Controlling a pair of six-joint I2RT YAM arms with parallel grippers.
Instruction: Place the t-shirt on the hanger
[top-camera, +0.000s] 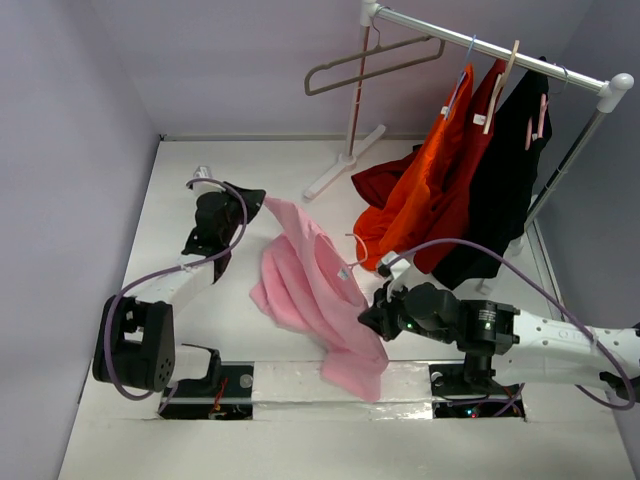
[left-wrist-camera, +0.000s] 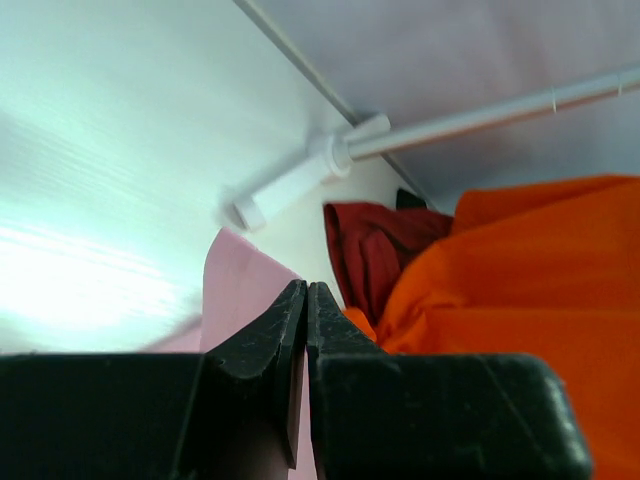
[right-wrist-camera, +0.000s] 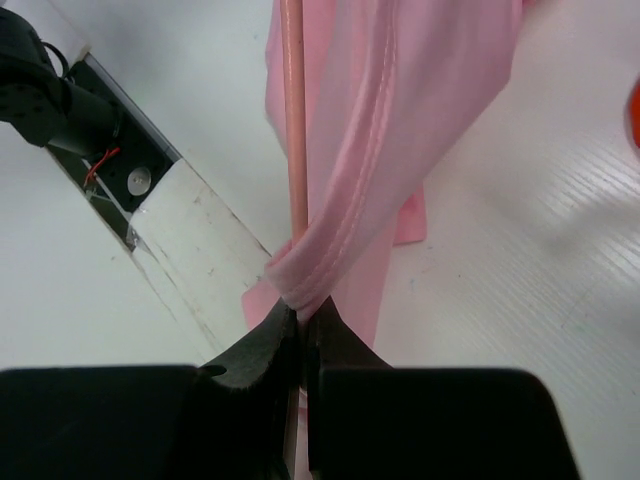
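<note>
The pink t-shirt (top-camera: 310, 300) lies loosely over the white table, one corner raised to my left gripper (top-camera: 258, 200), which is shut on that cloth; in the left wrist view the pink fabric (left-wrist-camera: 240, 270) runs into its closed tips. My right gripper (top-camera: 372, 318) is shut on the shirt's near part and a thin pale pink hanger (right-wrist-camera: 294, 120), which runs along inside the fabric in the right wrist view. The hanger's hook shows above the shirt in the top view.
A rack rail (top-camera: 480, 45) at the back carries an empty grey hanger (top-camera: 370, 72), an orange garment (top-camera: 415, 190), a dark red one and a black one (top-camera: 500, 220). The rack's white foot (top-camera: 340, 165) stands on the table. The table's left part is clear.
</note>
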